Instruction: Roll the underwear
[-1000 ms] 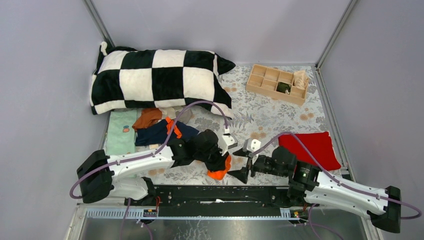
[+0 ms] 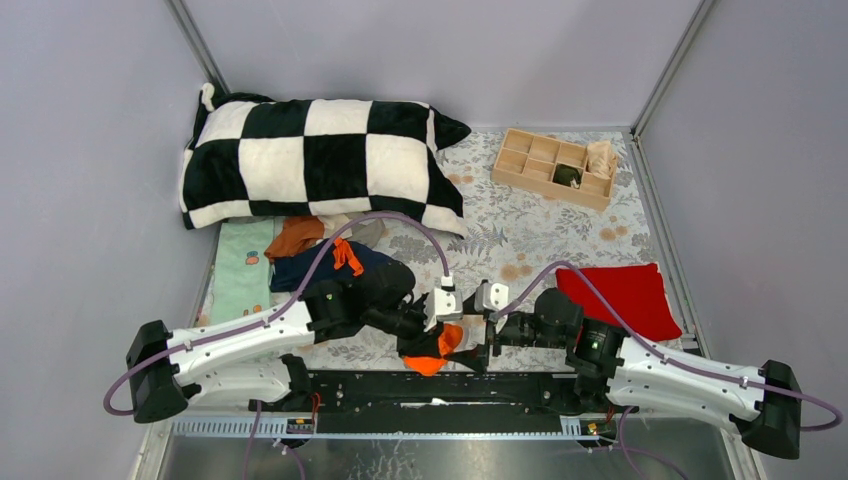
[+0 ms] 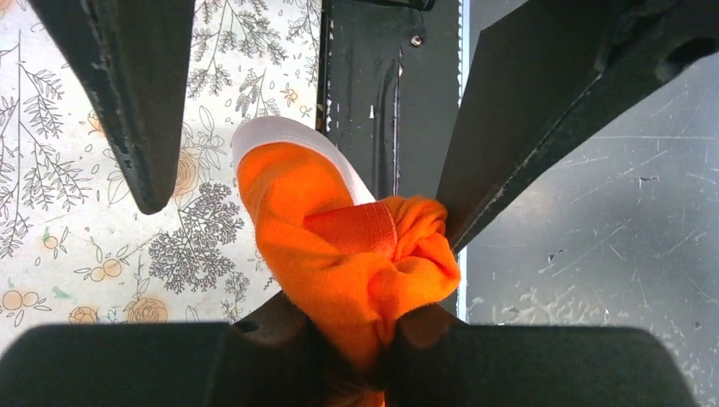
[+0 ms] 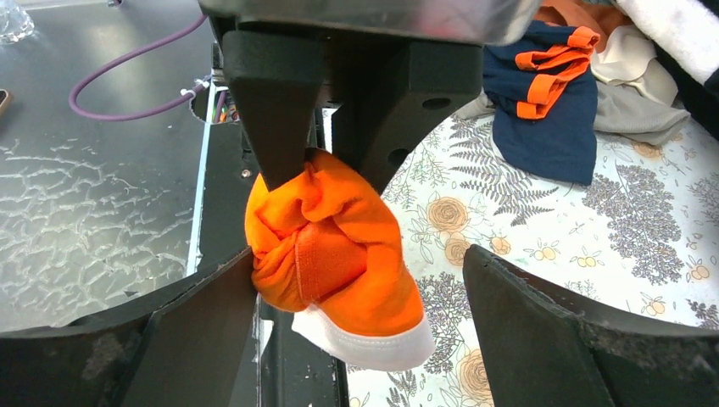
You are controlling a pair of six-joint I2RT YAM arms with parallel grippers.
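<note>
Orange underwear [image 2: 431, 355] with a white waistband is bunched into a roll near the table's front edge, held in my left gripper, whose fingers close around its lower part. My right gripper stands open beside it; in the right wrist view the orange bundle [image 4: 335, 254] lies between and above its fingers, with the left gripper's fingers over it. In the left wrist view the right gripper's fingers [image 3: 543, 110] flank the bundle from above.
A checkered pillow [image 2: 320, 160] spans the back left, over folded clothes [image 2: 300, 236]. A wooden organizer [image 2: 525, 178] is at the back right, a red cloth [image 2: 630, 300] at right. The middle of the table is clear.
My left gripper with the orange cloth has moved slightly left and toward the front. The right gripper has shifted slightly left, closer to the cloth.
</note>
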